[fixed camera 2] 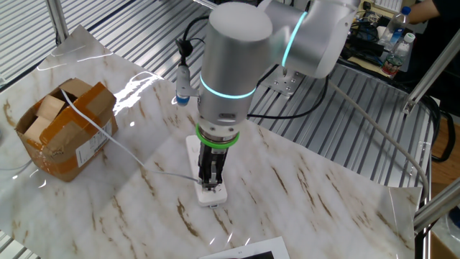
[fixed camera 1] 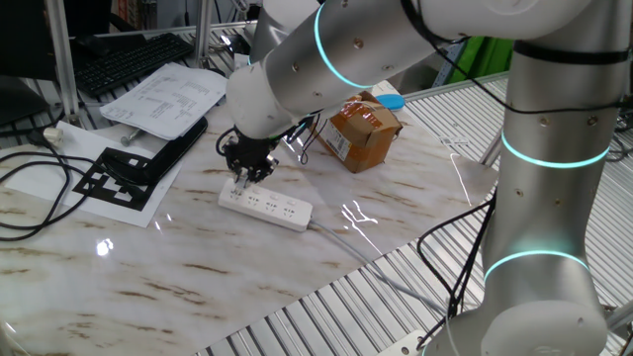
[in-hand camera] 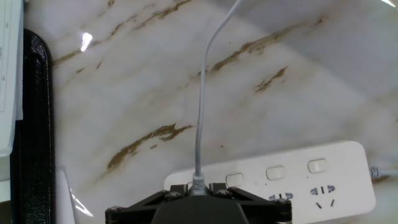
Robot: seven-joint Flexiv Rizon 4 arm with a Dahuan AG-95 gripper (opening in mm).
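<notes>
A white power strip (fixed camera 1: 265, 205) lies on the marble-patterned table, with its row of sockets and switches facing up. Over its end farthest from its cord is my gripper, pointing down. A pale plug (in-hand camera: 198, 184) with a thin grey cable sits between the fingers, which close in on both sides of it. The body of the gripper covers the plug's lower part and the socket beneath, so I cannot tell how deep its pins sit. In the second exterior view the gripper (fixed camera 2: 210, 185) is low against the strip (fixed camera 2: 213, 196).
An open cardboard box (fixed camera 2: 68, 133) stands on the table, the thin cable (fixed camera 2: 118, 144) running past it. Papers (fixed camera 1: 163, 99), a black tray-like object (fixed camera 1: 168, 153) and a marker sheet (fixed camera 1: 119, 178) lie to the side. The strip's cord (fixed camera 1: 361, 257) crosses the table edge.
</notes>
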